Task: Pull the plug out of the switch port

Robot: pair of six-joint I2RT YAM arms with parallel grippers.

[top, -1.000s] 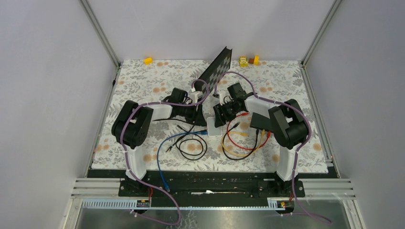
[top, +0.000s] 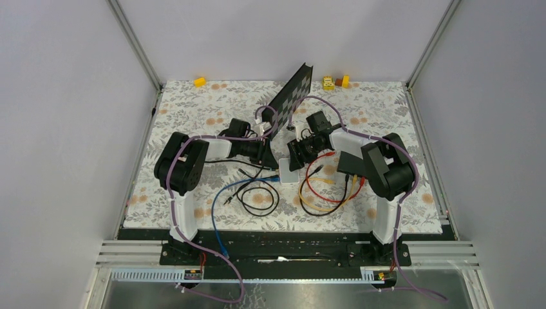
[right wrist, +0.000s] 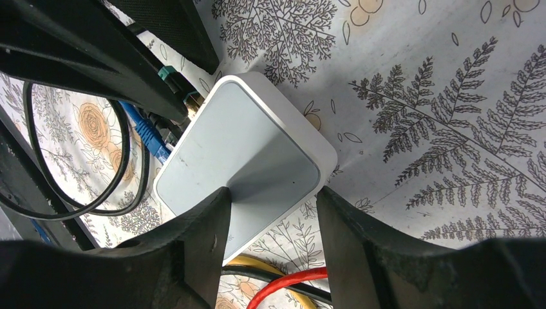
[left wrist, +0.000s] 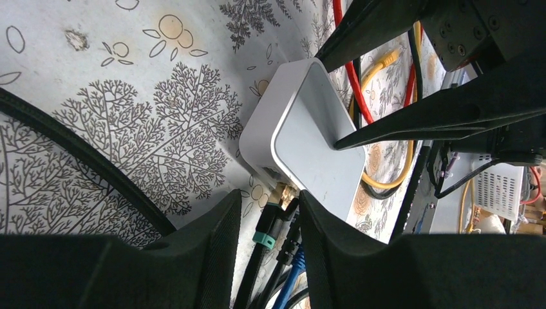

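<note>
The small silver switch (right wrist: 238, 148) lies on the patterned surface with several cables at one side. A black plug with a green band (left wrist: 264, 239) and metal head (left wrist: 283, 193) sits at its port, beside a blue plug (right wrist: 151, 138). My left gripper has its fingertips apart on either side of the green-banded plug's head, open as far as shows. My right gripper has its fingers apart at one end of the switch, one over its top face and the other just past its edge. In the top view both grippers meet over the switch (top: 289, 175).
Red, yellow and black cables (top: 322, 207) loop to the right near a dark box (top: 348, 165). Coiled black cables (top: 257, 212) lie front left. A tall checkered panel (top: 293, 87) stands behind the grippers, with small yellow blocks (top: 328, 84) at the back.
The left arm has shifted very slightly to the right in the top view. The switch and right arm look unchanged.
</note>
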